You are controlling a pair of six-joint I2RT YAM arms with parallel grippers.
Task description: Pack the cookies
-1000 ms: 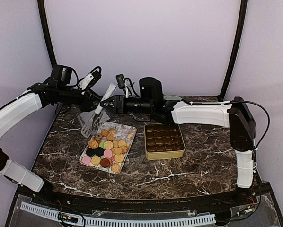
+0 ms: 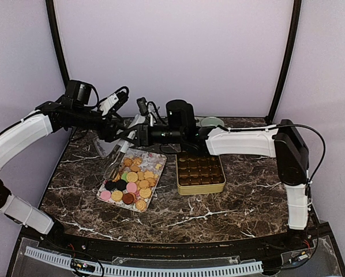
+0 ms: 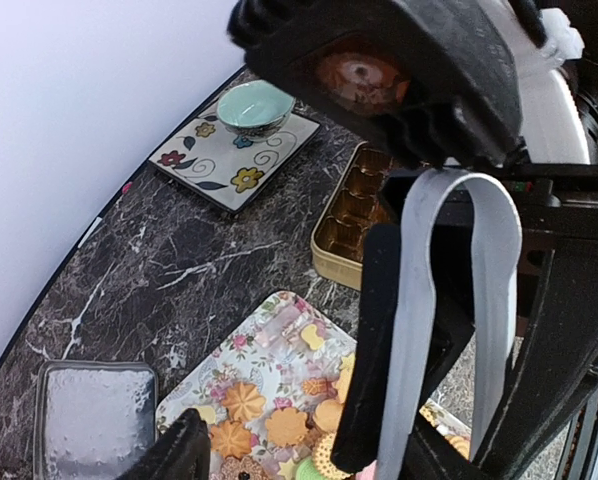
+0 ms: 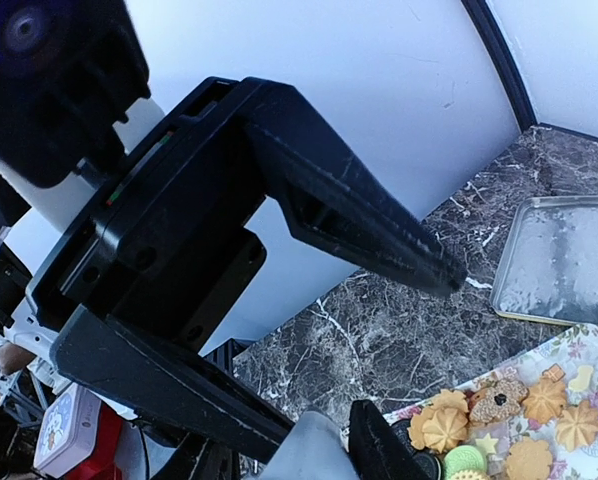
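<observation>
Pale metal tongs (image 2: 124, 145) hang over the left edge of the cookie tray, head pointing down. My right gripper (image 2: 135, 135) is shut on the tongs near their top; their bend shows between its fingers in the left wrist view. Close beside it, my left gripper stands with its fingers well apart, one of them right by the tongs. Many cookies (image 2: 132, 179) lie on the flowered tray (image 3: 264, 345). Right of it sits the gold tin (image 2: 201, 189) with its brown divided insert (image 2: 200, 168), whose compartments look empty.
A bare metal tray (image 3: 96, 420) lies at the back left. Behind the tin, a green bowl (image 3: 256, 105) rests on a patterned square plate (image 3: 194, 165). Marble in front of the tin and on the right is clear.
The tongs have come down slightly and hang more upright, their head lower over the tray. The right gripper has shifted a little left and down; the left one has moved slightly right.
</observation>
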